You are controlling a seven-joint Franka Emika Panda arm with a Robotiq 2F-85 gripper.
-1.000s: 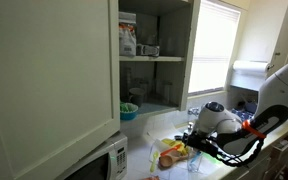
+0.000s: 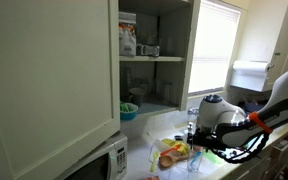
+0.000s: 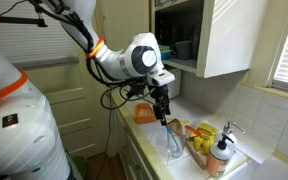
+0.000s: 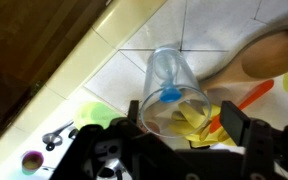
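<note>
A clear, glass-like container point(image 4: 173, 72) stands on the white tiled counter, with something blue point(image 4: 170, 95) visible inside it. My gripper is open, its dark fingers at either side of the container's round rim in the wrist view. Exterior view 2 has the gripper point(image 3: 164, 117) pointing down just above the clear container point(image 3: 174, 146). Whether either finger touches the rim cannot be told.
Beside the container lie a wooden spoon point(image 4: 249, 60), a red-orange utensil point(image 4: 254, 96) and yellow items point(image 4: 220, 137). A soap bottle point(image 3: 219, 156) stands near the faucet. An orange object point(image 3: 144, 114) lies behind the gripper. Scissors point(image 4: 54, 137) rest near the counter edge.
The arm's red-banded link has shifted slightly up and right in exterior view 1, and the gripper body sits a little higher. The counter objects look unmoved.
</note>
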